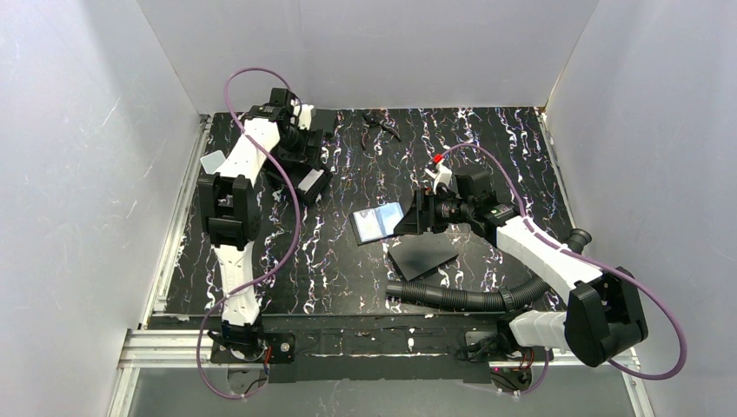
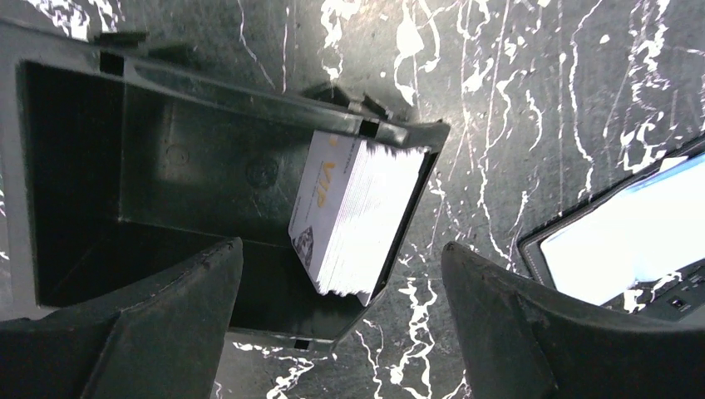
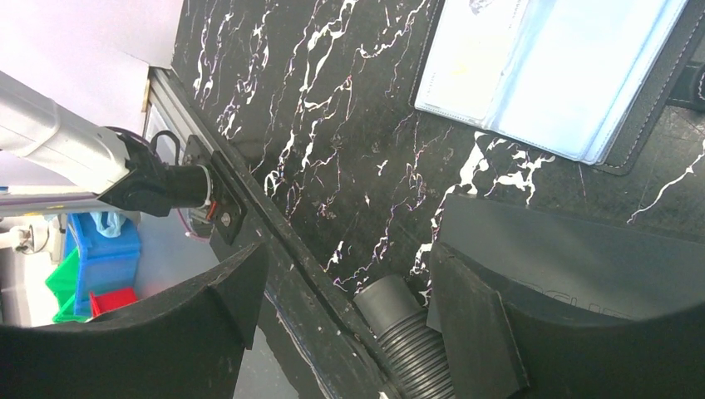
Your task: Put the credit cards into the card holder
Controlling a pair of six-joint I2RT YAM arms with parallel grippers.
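A stack of white cards, with "VIP" printed on the facing one, stands on edge at one end of a black box. In the left wrist view my left gripper is open above the box, its fingers apart on either side of the stack, touching no card that I can see. The card holder lies spread open mid-table, clear sleeves facing up. A paler, printed panel fills one side. My right gripper stands open near the holder with nothing between its fingers.
A flat black case lies just in front of the holder, and a ribbed black hose runs along the front right. Pliers lie at the back. Bare marble separates the box from the holder.
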